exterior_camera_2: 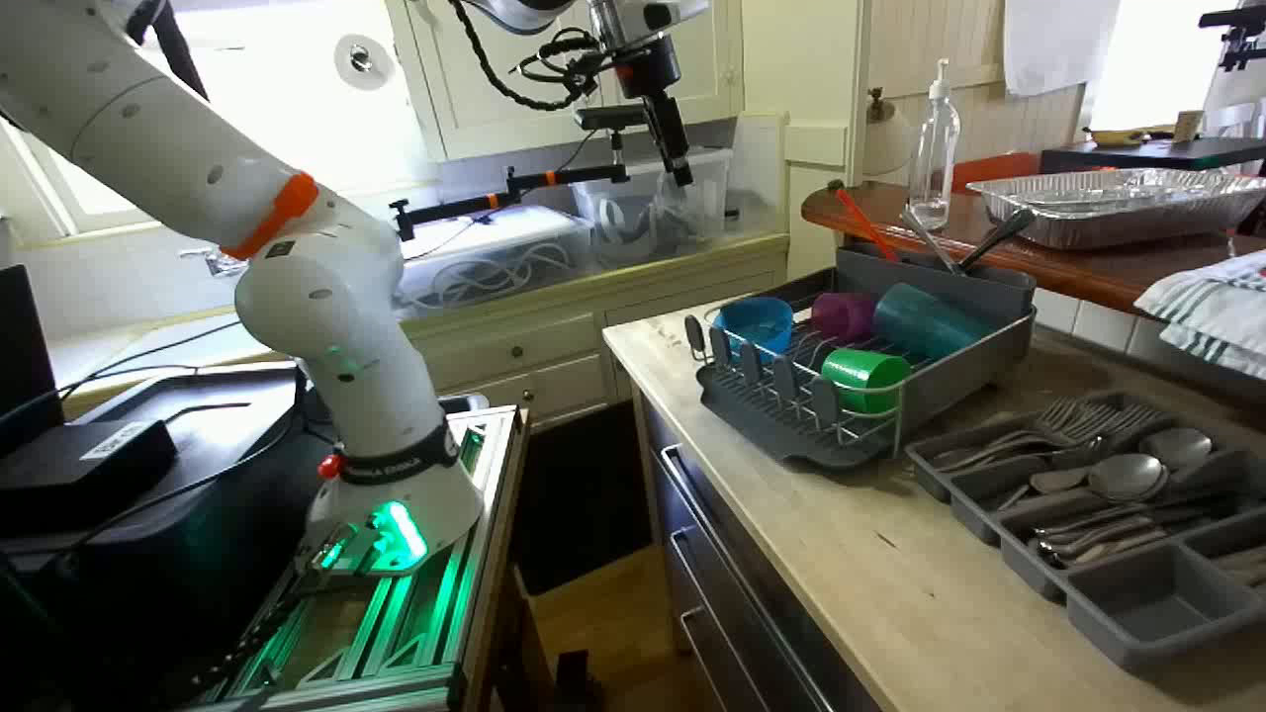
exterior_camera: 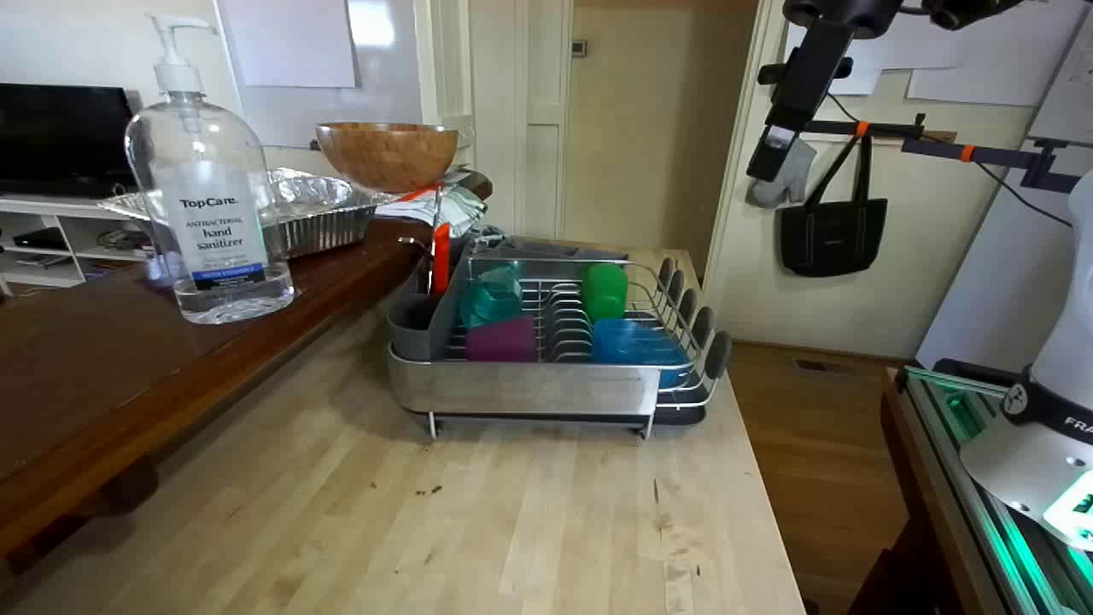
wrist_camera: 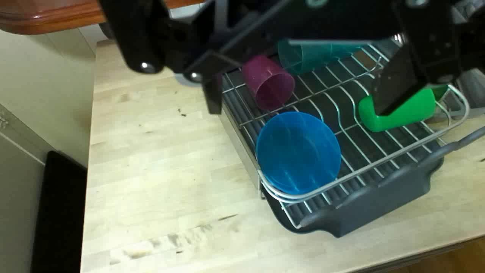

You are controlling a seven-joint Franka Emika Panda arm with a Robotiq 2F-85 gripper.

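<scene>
My gripper stands open above the dish rack, its two fingers wide apart with nothing between them. Exterior view 1 has the gripper (exterior_camera: pixel 770 162) high to the right of the rack, clear of everything. The dish rack (exterior_camera_2: pixel 766 433) holds a blue bowl (wrist_camera: pixel 298 154), a purple cup (wrist_camera: pixel 273 86), a green cup (wrist_camera: pixel 402 111) lying on its side and a teal cup (exterior_camera_2: pixel 926 320). In the wrist view the right finger hides part of the green cup, and the gripper's body covers some of the teal cup.
A grey cutlery tray (exterior_camera_2: pixel 1145 599) full of utensils sits beside the rack. Utensils stand in the rack's holder (exterior_camera: pixel 417 319). A sanitizer bottle (exterior_camera: pixel 220 215), foil pan (exterior_camera_2: pixel 1116 214) and wooden bowl (exterior_camera: pixel 387 154) are on the raised brown counter. Much of the light wooden counter (exterior_camera: pixel 492 512) is bare.
</scene>
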